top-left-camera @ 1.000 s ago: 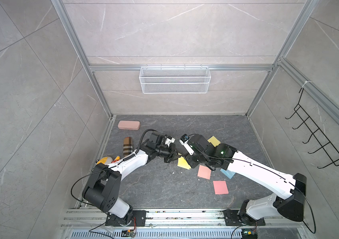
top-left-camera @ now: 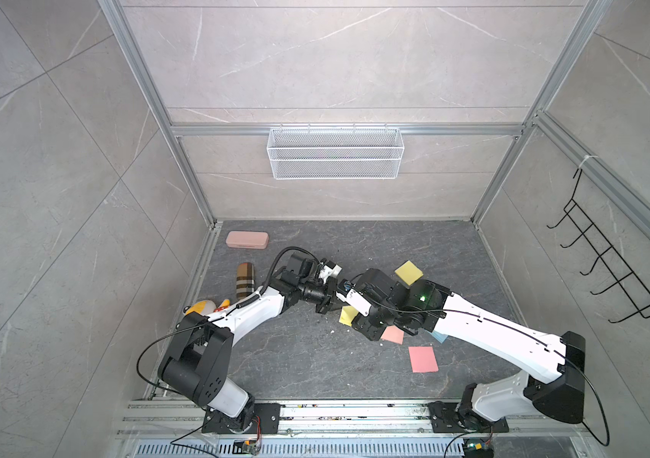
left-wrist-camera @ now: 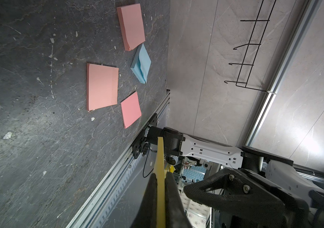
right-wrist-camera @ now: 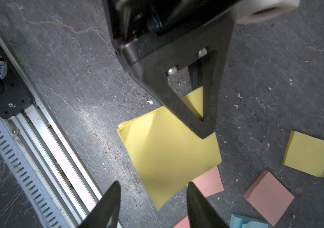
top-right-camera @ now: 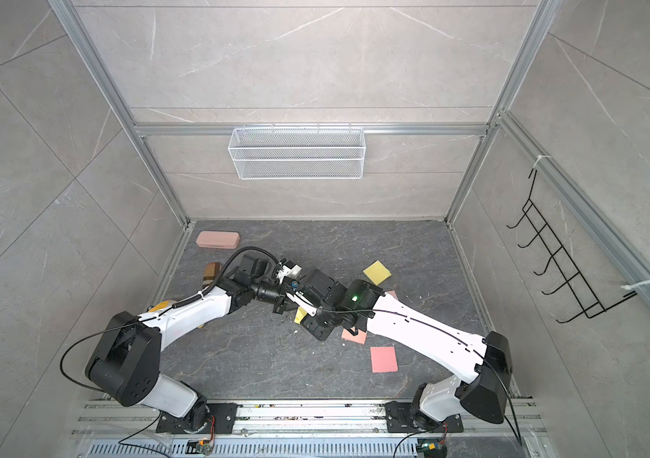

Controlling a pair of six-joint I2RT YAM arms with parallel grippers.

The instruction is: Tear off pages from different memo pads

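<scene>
My left gripper is shut on a thin yellow memo piece, seen edge-on in the left wrist view. In the right wrist view it hangs above the table, with two layers parted at its upper left edge; whether it is a few sheets or a thin pad I cannot tell. My right gripper is open in front of the lower part of the yellow piece, and no contact shows. On the table lie a yellow pad [right-wrist-camera: 307,153], two pink pads [right-wrist-camera: 269,197], a blue pad [left-wrist-camera: 143,62] and a pink square [left-wrist-camera: 130,109].
Both grippers are close together over the middle of the table. A pink case [top-left-camera: 247,239], a brown striped item [top-left-camera: 245,280] and an orange-and-white object [top-left-camera: 204,307] stand at the left. A wire basket [top-left-camera: 335,154] hangs on the back wall. The front left table is clear.
The right arm has moved left, now closer to the left gripper than a second ago. The left arm has barely moved and keeps the yellow piece.
</scene>
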